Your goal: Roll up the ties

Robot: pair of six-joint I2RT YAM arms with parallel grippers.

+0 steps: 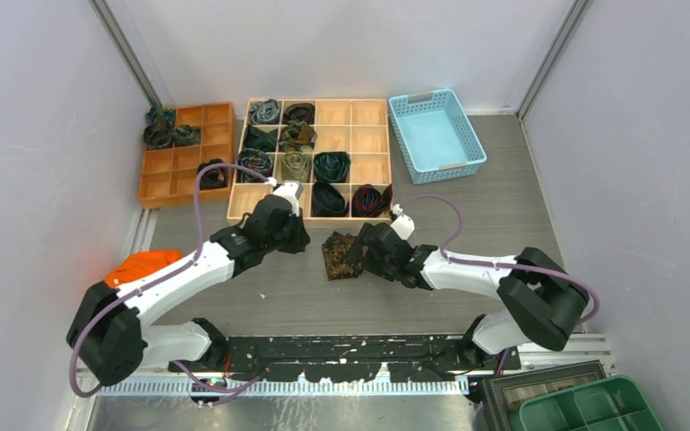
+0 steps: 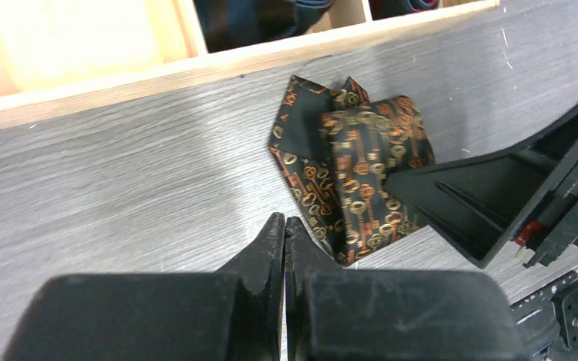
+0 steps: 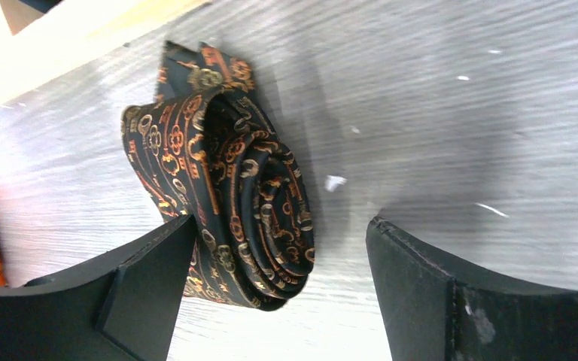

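Observation:
A dark tie with a brown-gold pattern (image 1: 338,257) lies folded on the grey table, just in front of the large wooden organizer (image 2: 226,62). In the right wrist view the tie (image 3: 229,203) shows a loose, many-layered roll over a flat part, with its end sticking out toward the organizer. My right gripper is open; the roll lies partly between its fingers, the left finger against the tie and the right one clear of it. To the tie's left, my left gripper is apart from it, its fingertips together and nothing showing between them.
Rolled ties such as the green one (image 1: 331,166) sit in several organizer compartments; others are empty. A smaller orange organizer (image 1: 172,186) stands left, a blue basket (image 1: 437,172) back right. Orange cloth (image 1: 148,265) lies by the left arm. Table space at right is bare.

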